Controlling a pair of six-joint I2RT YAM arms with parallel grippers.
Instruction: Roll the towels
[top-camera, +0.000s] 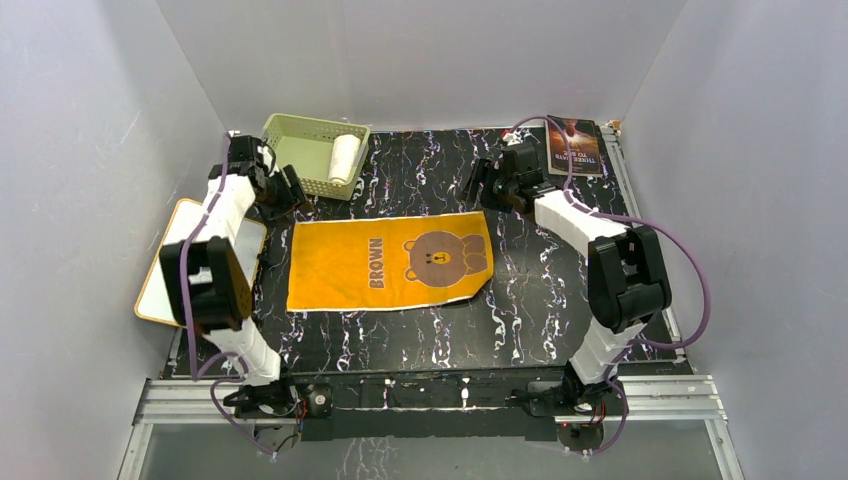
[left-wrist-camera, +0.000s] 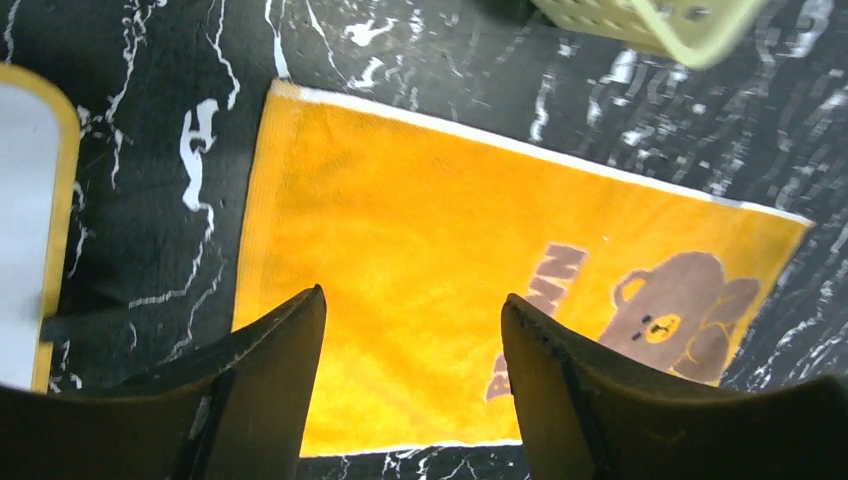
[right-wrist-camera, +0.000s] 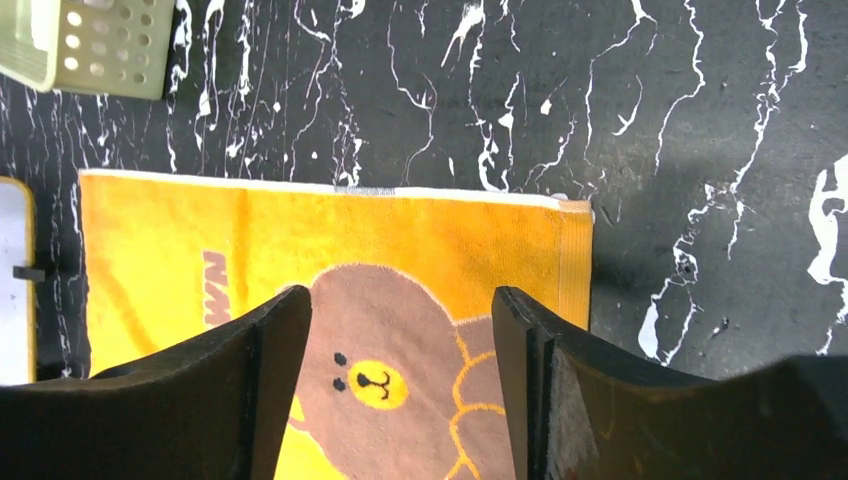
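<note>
An orange towel (top-camera: 330, 260) with a bear print and BROWN lettering lies spread on the black marbled table, its lower right corner slightly curled in the top view. My left gripper (top-camera: 292, 197) is open above the towel's upper left corner, nothing between its fingers. My right gripper (top-camera: 475, 180) is open over the towel's upper right area, also empty. In the right wrist view the bear (right-wrist-camera: 390, 420) lies below its fingers.
A green basket (top-camera: 305, 135) with a white rolled towel (top-camera: 343, 160) stands at the back left. A whiteboard (top-camera: 160, 290) lies at the left, a book (top-camera: 574, 145) at the back right. The table right of the towel is clear.
</note>
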